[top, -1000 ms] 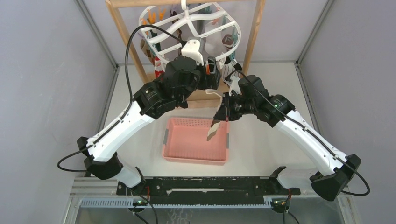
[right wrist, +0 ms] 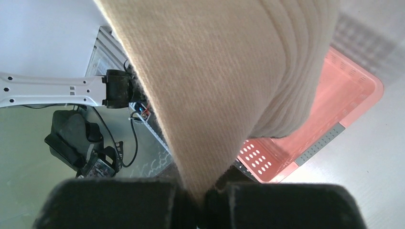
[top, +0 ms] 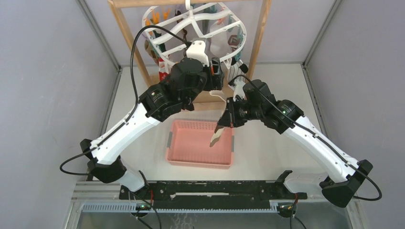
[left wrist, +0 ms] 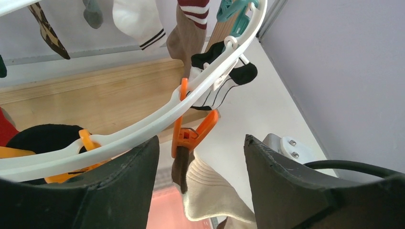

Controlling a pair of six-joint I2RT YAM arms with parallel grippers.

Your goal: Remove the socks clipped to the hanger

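Note:
A beige and brown sock [left wrist: 210, 191] hangs from an orange clip [left wrist: 188, 136] on the rim of the white hanger [left wrist: 143, 126]. My left gripper stands open, its fingers to either side of the clip and apart from it in the left wrist view. Lower down, my right gripper is shut on the sock, whose beige cloth [right wrist: 205, 81] fills much of the right wrist view. From above, the sock's loose end [top: 216, 136] dangles over the pink basket's right part.
Other socks, among them a white one with black stripes [left wrist: 141, 21], hang around the hanger. A wooden frame [top: 260, 38] stands at the back. On the table the pink basket [top: 198, 165] looks empty. Both arms are close together near the hanger.
Both arms have barely moved. The right gripper keeps hold of the sock.

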